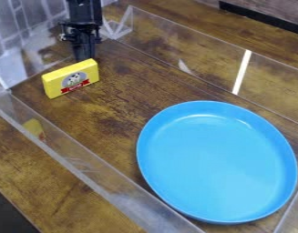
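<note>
A yellow box (61, 80) with a red label and a round picture lies on the wooden surface at the left. Just behind it, at the top left, my black gripper (80, 40) is low near the clear wall, small and dark in this view; whether it holds anything is hard to make out. A large blue plate (216, 160) fills the lower right.
Clear plastic walls border the wooden floor (145, 82) along the left, back and bottom left. The middle of the floor between box and plate is free. A dark object (280, 9) sits at the back right corner, outside the wall.
</note>
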